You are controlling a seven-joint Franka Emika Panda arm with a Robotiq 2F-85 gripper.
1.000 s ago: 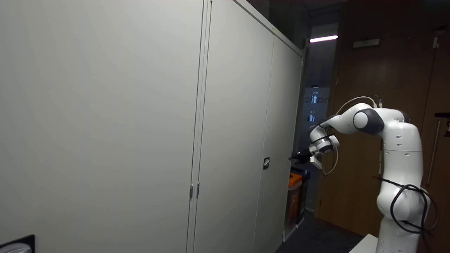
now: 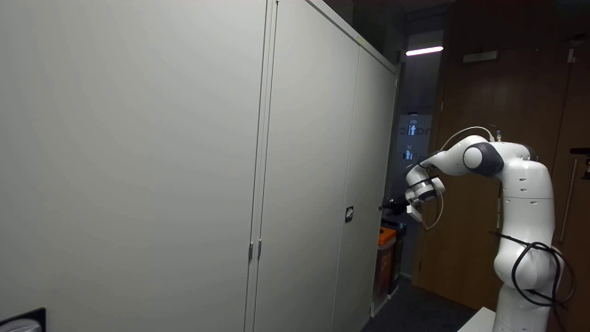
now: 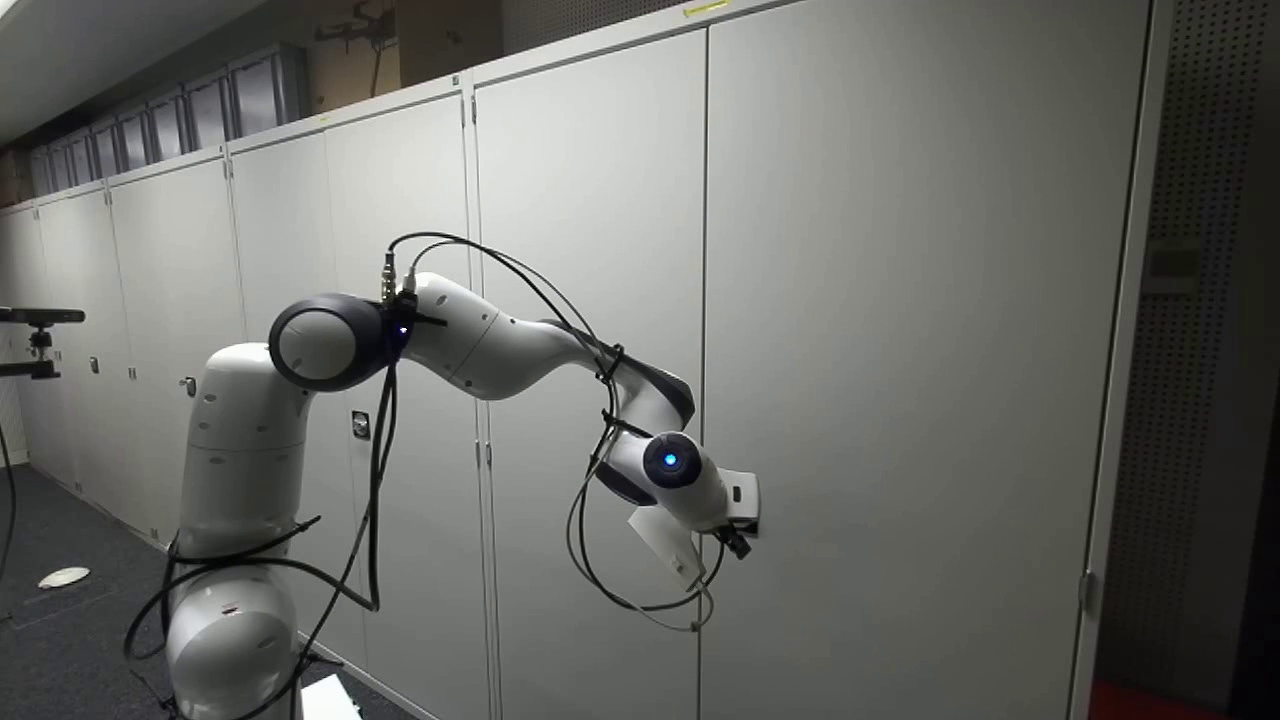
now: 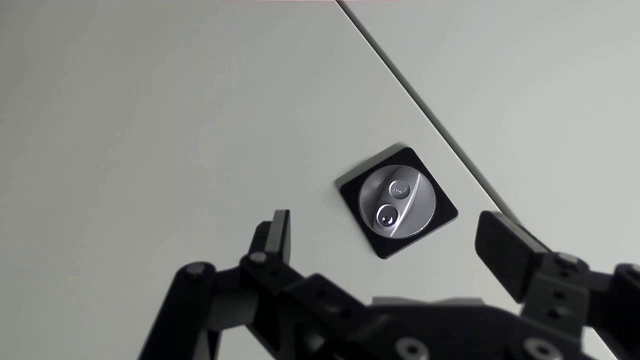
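Observation:
A round silver turn-lock (image 4: 397, 202) with a raised ridge and a keyhole sits in a black square plate on a grey cabinet door (image 4: 180, 150). My gripper is open, its two black fingers spread wide with nothing between them. In the wrist view the lock appears between the fingertips and a little above them, with bare door around it. From the side, the gripper (image 2: 381, 208) stands off from the door, clear of the lock (image 2: 349, 214). The second exterior view hides the lock behind the wrist.
A narrow seam (image 4: 432, 117) between two doors runs diagonally beside the lock. Bins with an orange lid (image 2: 387, 235) stand past the cabinet's end. Loose cables (image 3: 588, 528) loop below the wrist. Before the doors the space is free.

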